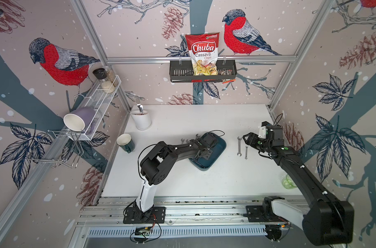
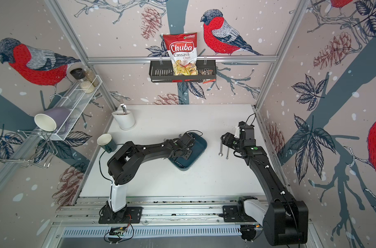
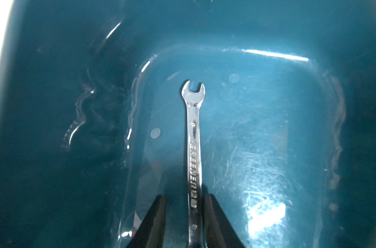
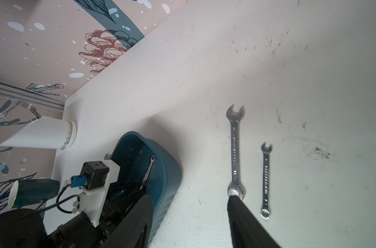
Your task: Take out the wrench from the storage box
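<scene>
A silver wrench (image 3: 193,157) lies on the floor of the teal storage box (image 1: 218,155). My left gripper is down inside the box, part open, its fingertips either side of the wrench's shaft, the right one close against it; whether they grip it is unclear. In the top views the left arm hides much of the box's inside. My right gripper stands open above the table, right of the box, over two wrenches lying there, a larger one (image 4: 234,148) and a smaller one (image 4: 265,177).
A mug (image 1: 126,144) and a white utensil holder (image 1: 141,119) stand left and back-left of the box. More wrenches lie partly hidden just left of the box. A green glass (image 1: 288,181) sits at front right. The back and front table areas are mostly clear.
</scene>
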